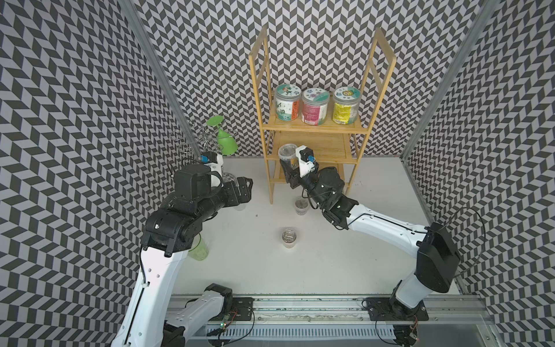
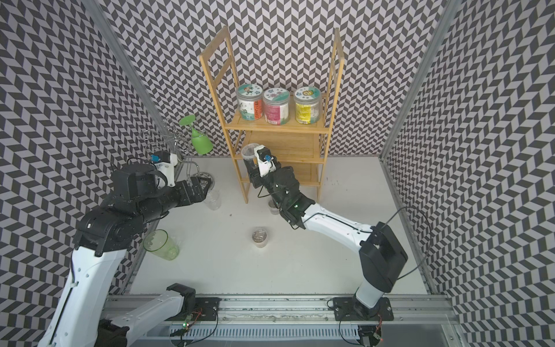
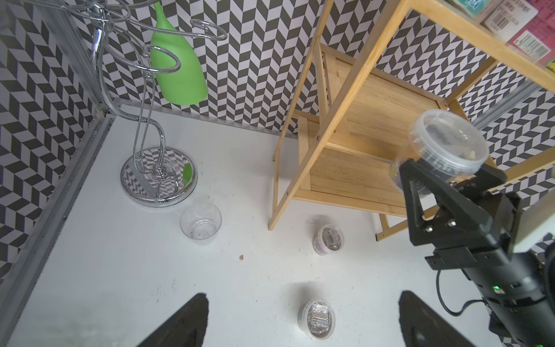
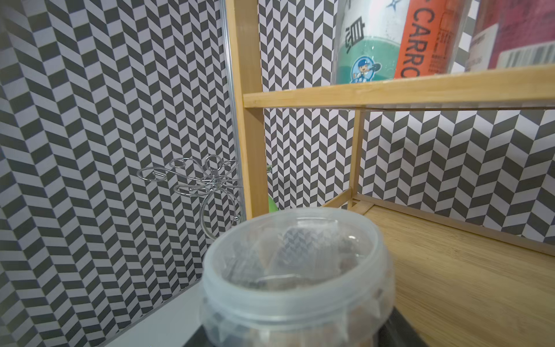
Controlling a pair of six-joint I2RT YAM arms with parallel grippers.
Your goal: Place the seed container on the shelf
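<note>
A clear seed container with a translucent lid (image 4: 294,283) is in my right gripper, raised at the front left of the wooden rack's middle shelf (image 4: 462,271); it fills the bottom of the right wrist view, hiding most of the fingers. Whether it rests on the board cannot be told. My left gripper (image 1: 242,189) hangs open over the left part of the table, nothing between its fingers.
Three labelled jars (image 1: 315,107) stand on the top shelf. Small cups (image 3: 318,318) and a clear glass (image 3: 200,222) are on the table. A chrome stand (image 3: 159,173) with a green goblet hanging upside down (image 3: 179,69) stands back left; a green glass (image 2: 162,244) is front left.
</note>
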